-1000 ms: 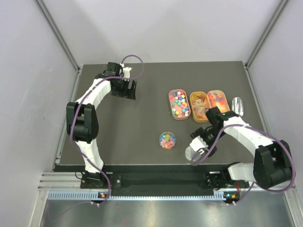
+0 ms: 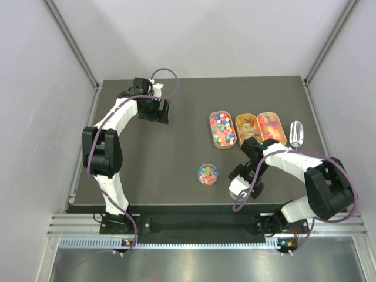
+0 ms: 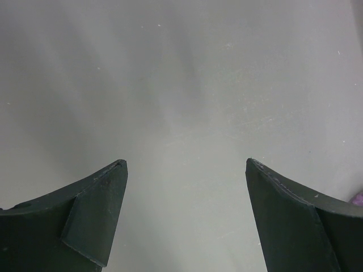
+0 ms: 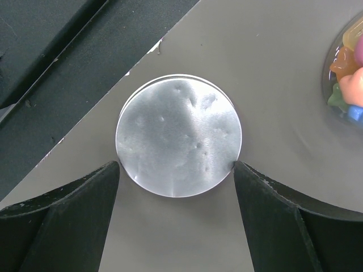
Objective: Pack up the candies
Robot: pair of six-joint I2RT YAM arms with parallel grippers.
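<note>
A round clear jar [image 2: 207, 175] holding colourful candies stands near the table's front middle; part of its candies [image 4: 353, 76] shows at the right edge of the right wrist view. To its right lies a round silver lid [image 4: 178, 136], flat on the table and mostly covered by the right arm from above. My right gripper is open over the lid, its fingertips at the near left and right of the rim, apparently not closed on it. My left gripper hangs open above bare table at the far left, empty.
Three bins stand at the back right: a pink bin [image 2: 212, 128] of candies, a yellow bin [image 2: 239, 121] and an orange bin [image 2: 281, 126]. A metal scoop [image 2: 296, 134] lies right of them. The table's left and middle are otherwise clear.
My right arm has shifted left and now covers more of the lid. The scoop has tilted slightly right. The left arm stays still.
</note>
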